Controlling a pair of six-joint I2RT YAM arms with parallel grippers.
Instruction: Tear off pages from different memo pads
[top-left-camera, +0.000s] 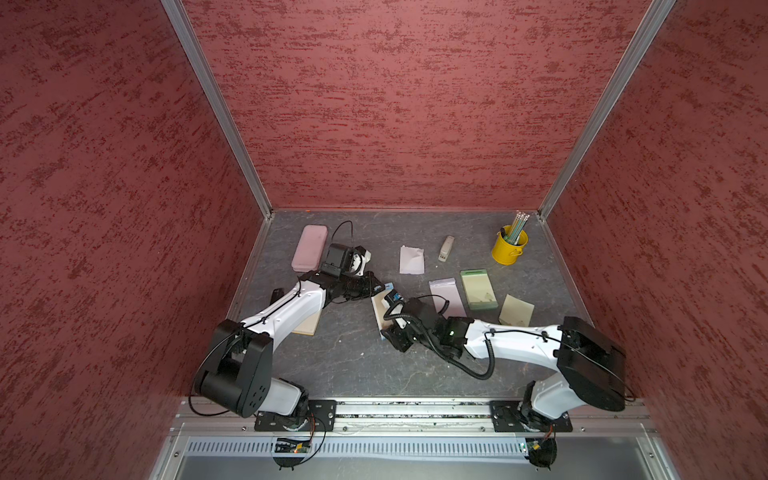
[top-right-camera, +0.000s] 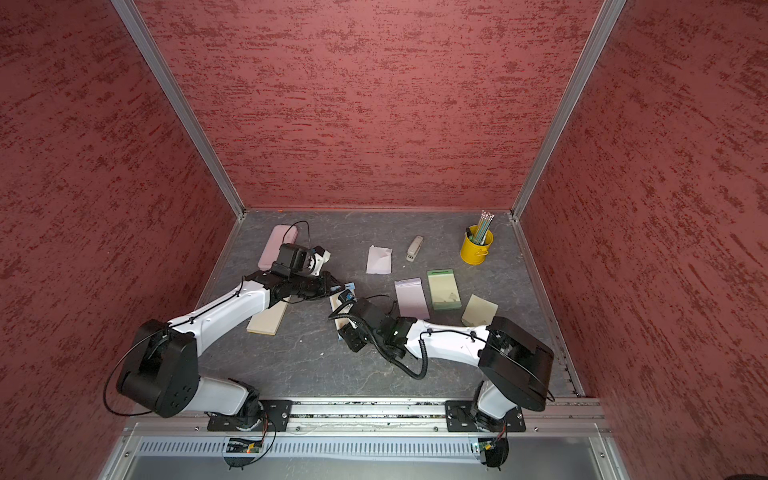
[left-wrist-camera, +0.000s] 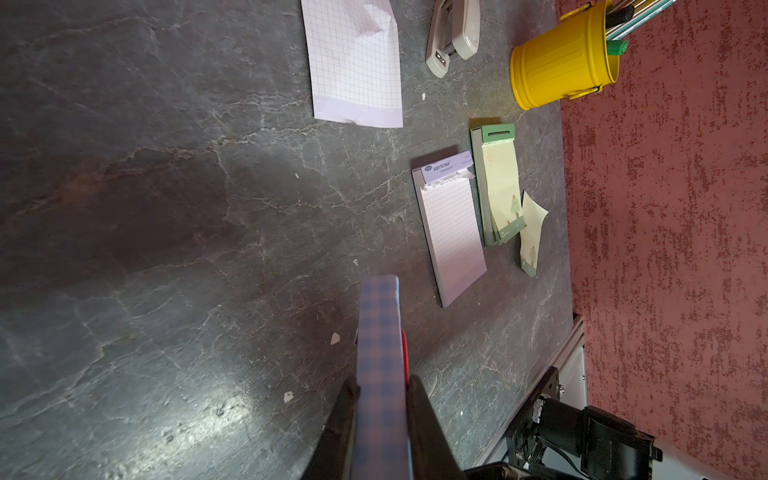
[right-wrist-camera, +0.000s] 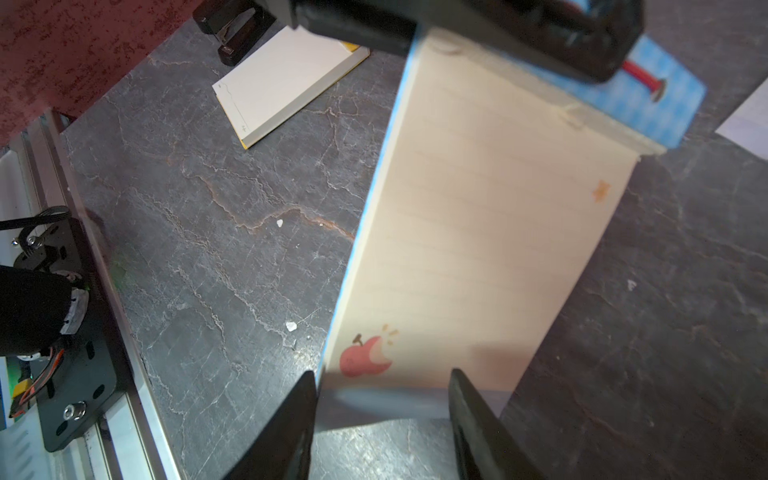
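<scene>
My left gripper is shut on the top binding of a blue-checked memo pad (left-wrist-camera: 379, 344), holding it off the table. The right wrist view shows that pad's cream lined page (right-wrist-camera: 488, 216), with a bitten apple printed near its lower edge. In front of that lower edge, my right gripper is partly open, its fingers spread with no page pinched between them. A lilac grid pad (left-wrist-camera: 452, 224) and a green pad (left-wrist-camera: 502, 180) lie to the right. One loose grid sheet (top-left-camera: 412, 260) and one loose green sheet (top-left-camera: 517, 310) lie slightly curled on the table.
A pale pad (right-wrist-camera: 288, 80) lies at the left, partly under my left arm. A pink case (top-left-camera: 309, 248), a stapler (top-left-camera: 446, 248) and a yellow pencil bucket (top-left-camera: 509, 245) stand farther back. The front middle of the table is clear.
</scene>
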